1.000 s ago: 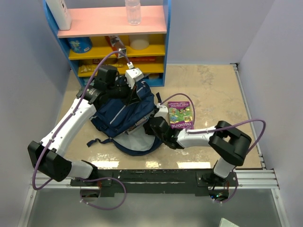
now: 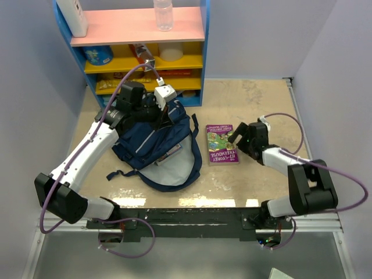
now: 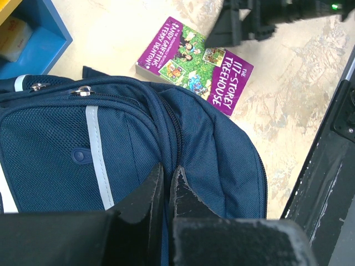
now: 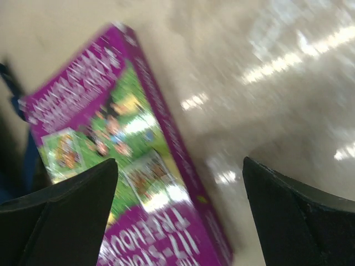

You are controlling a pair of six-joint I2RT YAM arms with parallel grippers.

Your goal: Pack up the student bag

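The navy student bag (image 2: 145, 148) lies on the table with its grey lining showing and an item partly inside. My left gripper is shut on the bag's fabric near its zipped edge. A purple and green paperback, The 117-Storey Treehouse (image 2: 222, 152), lies flat to the right of the bag. My right gripper (image 2: 237, 135) hovers open over the book's upper right edge; in the right wrist view the book (image 4: 130, 216) shows between and beyond its fingers, blurred.
A shelf unit (image 2: 133, 35) with bottles and packets stands behind the bag. The table (image 2: 261, 93) is bare at the back right and along the front middle. A dark rail runs along the front edge.
My right arm has moved from inside the bag's opening out to the right, over the book. My left arm and the bag look unchanged.
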